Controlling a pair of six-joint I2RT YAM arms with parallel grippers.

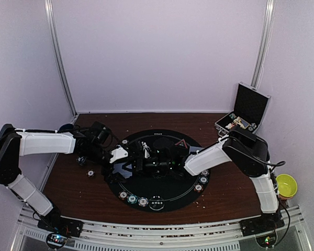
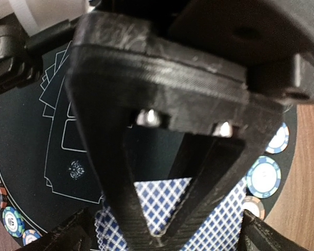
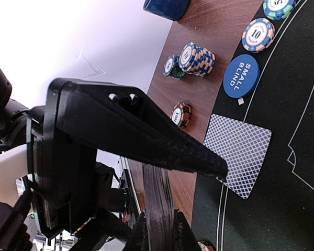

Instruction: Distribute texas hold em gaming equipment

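Both arms meet over the left part of the round black poker mat point(image 1: 167, 193). In the right wrist view my right gripper is shut; what is between its fingers is hard to make out, with a dark striped edge point(image 3: 159, 209) showing below the upper finger. A blue-checked card point(image 3: 238, 149) lies on the mat beside a blue small blind button point(image 3: 240, 76). In the left wrist view, blue-checked card backs point(image 2: 220, 219) sit below the other gripper's black frame. My left gripper point(image 1: 112, 172) is partly hidden; its fingers show at the bottom edge of its wrist view, apart.
Chip stacks point(image 3: 196, 60) and a dark blue cup point(image 3: 165, 8) stand on the wood left of the mat. An open chip case point(image 1: 240, 115) is at the back right, a yellow bowl point(image 1: 286, 185) at the right edge. Chips line the mat's rim.
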